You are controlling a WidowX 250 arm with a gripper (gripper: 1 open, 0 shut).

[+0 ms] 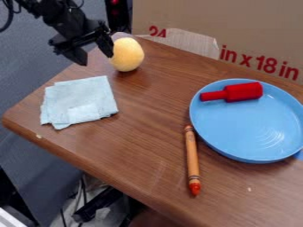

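Observation:
My black gripper [95, 52] hangs at the top left, beside a yellow round object [128, 54] on the wooden table; whether its fingers are apart or closed is hard to tell. A folded pale blue cloth [78, 104] lies at the table's left. On the right, a blue plate [249, 133] holds a red rolling-pin-like object [240, 91]. An orange crayon [192, 161] lies left of the plate, pointing toward the front.
A large cardboard box [225, 31] stands along the back, with a clear plastic piece beside the yellow object. The middle of the table [142, 133] is clear. The table's left edge drops to a grey floor area.

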